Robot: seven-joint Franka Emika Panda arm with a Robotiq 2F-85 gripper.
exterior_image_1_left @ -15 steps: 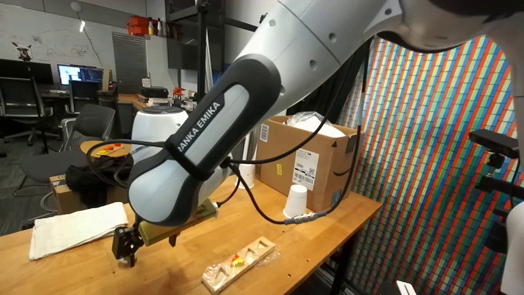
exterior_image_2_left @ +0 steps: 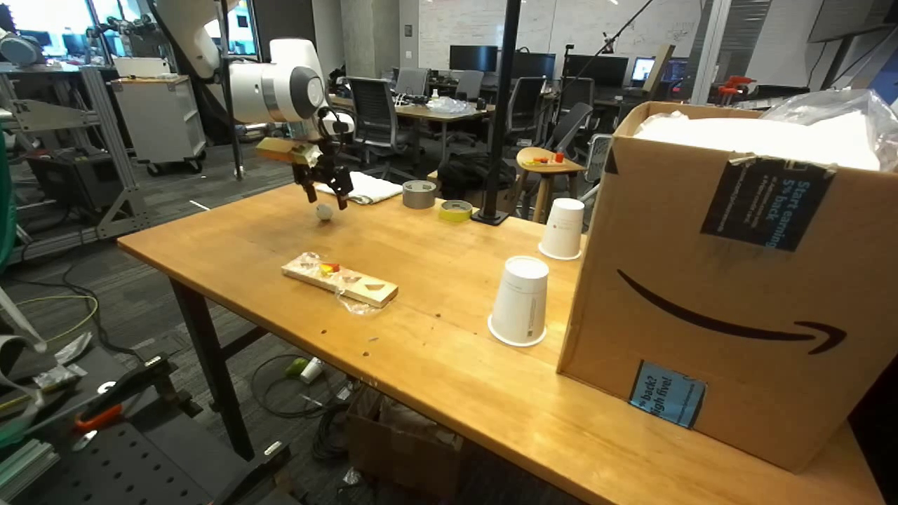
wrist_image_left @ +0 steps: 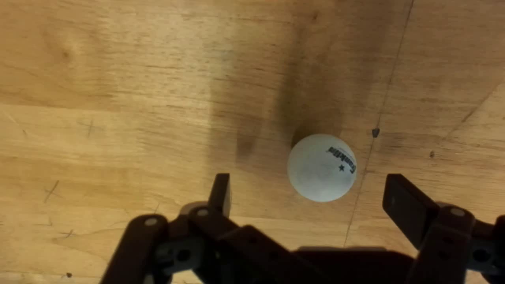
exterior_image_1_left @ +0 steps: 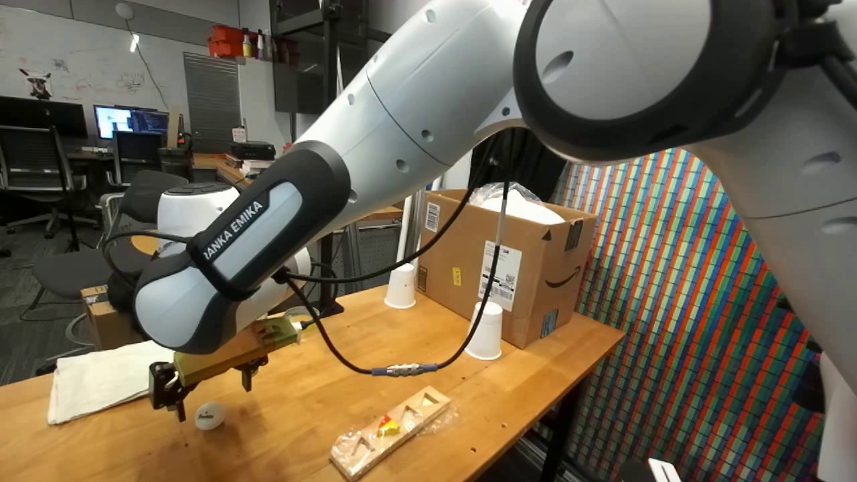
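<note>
A white ball (wrist_image_left: 322, 168) with black printed lettering rests on the wooden table, and it also shows as a small white ball (exterior_image_1_left: 209, 416) in the first exterior view. My gripper stands open above the table, its two black fingers wide apart. In the wrist view the ball appears between the fingertips and a little beyond them, nearer the right one, with bare wood between it and either finger. From the second exterior view, my gripper (exterior_image_2_left: 326, 200) hangs just above the ball (exterior_image_2_left: 324, 212), with empty space between its fingers.
A wooden block tray (exterior_image_2_left: 370, 287) in plastic wrap lies on the table. Two white cups (exterior_image_2_left: 519, 301) stand upside down near a big cardboard box (exterior_image_2_left: 715, 337). A folded white cloth (exterior_image_1_left: 104, 377) and tape rolls (exterior_image_2_left: 418, 194) lie farther back. Mid-table is mostly clear.
In the first exterior view the arm and gripper have shifted left. The ball, mostly hidden behind the gripper before, now shows clearly. Tray, cups and cloth are unmoved.
</note>
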